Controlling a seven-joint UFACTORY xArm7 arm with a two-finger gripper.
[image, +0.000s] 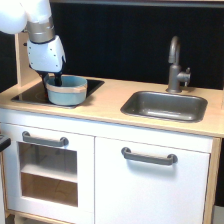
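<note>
A blue-grey pot (68, 96) stands on the dark stovetop at the back left of the counter. My gripper (52, 79) comes down from above at the pot's left side, its dark fingers by the rim. Whether the fingers touch the rim or reach inside the pot is too small to make out. How far apart they stand cannot be told either. The pot's inside is mostly hidden.
The dark stovetop (34, 95) lies under the pot. To the right are a steel sink (165, 105) and a tall grey faucet (175, 65). Counter space (108, 98) between them is clear. Below are cabinet doors with grey handles (149, 156).
</note>
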